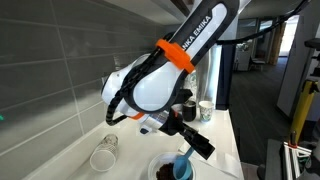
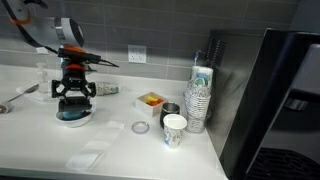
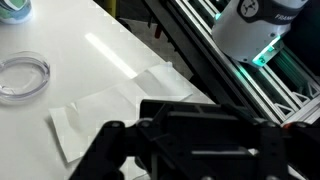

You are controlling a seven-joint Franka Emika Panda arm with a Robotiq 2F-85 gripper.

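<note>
A blue utensil (image 1: 183, 165) reaches down from my gripper (image 1: 187, 149) into a white bowl (image 1: 153, 173) with dark contents, near the bottom of exterior view 1. The gripper is shut on it; the black hand partly covers the grip. In exterior view 2 the gripper (image 2: 75, 102) stands low and upright just over the bowl (image 2: 72, 123), with a bit of blue showing at the rim. The wrist view shows the dark gripper, but neither the bowl nor the blue utensil can be made out there.
A white sheet (image 2: 97, 145) and a clear dish (image 2: 140, 127) lie right of the bowl. Beyond them are a small box (image 2: 153, 102), a metal canister (image 2: 170, 110), a white cup (image 2: 174, 130) and a tall stack (image 2: 197, 98). One patterned paper cup lies toward the wall.
</note>
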